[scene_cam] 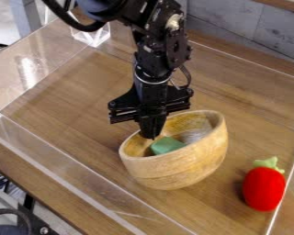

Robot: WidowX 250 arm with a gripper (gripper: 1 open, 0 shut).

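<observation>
My black gripper (150, 128) reaches down to the back left rim of a wooden bowl (175, 167), its fingertips at or just inside the rim and partly hidden. It looks shut; whether the rim is between the fingers is unclear. The bowl is tilted, showing much of its outer side. A green block (165, 145) lies inside, mostly hidden by the bowl's wall.
A red plush strawberry (263, 188) lies on the wooden table (58, 101) to the right of the bowl. The left half of the table is clear, with clear plastic edging along it. A grey wall stands at the back right.
</observation>
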